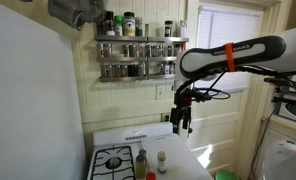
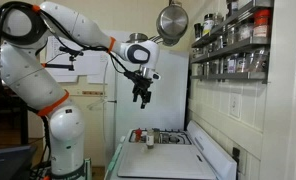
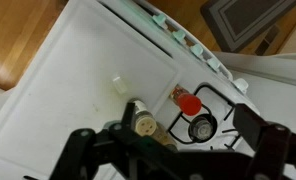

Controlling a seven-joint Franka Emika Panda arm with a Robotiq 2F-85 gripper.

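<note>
Pointing downward, my gripper [image 1: 182, 130] hangs in the air above a white counter [image 1: 193, 172], its fingers apart and nothing between them. In the wrist view the two dark fingers frame several small bottles seen from above. One bottle has a red cap [image 3: 189, 103]; nearer the middle stands a jar with a pale top [image 3: 145, 124], and a dark part lies beside it, partly hard to make out. Exterior view 1 shows a dark bottle [image 1: 141, 162] and a lighter jar [image 1: 161, 161] standing near the stove, well below the gripper.
A gas stove [image 1: 113, 161] adjoins the counter on the left. Spice racks [image 1: 136, 49] full of jars line the wall behind. Pans [image 2: 172, 20] hang overhead. A row of stove knobs [image 3: 196, 49] edges the counter, whose white surface is largely clear.
</note>
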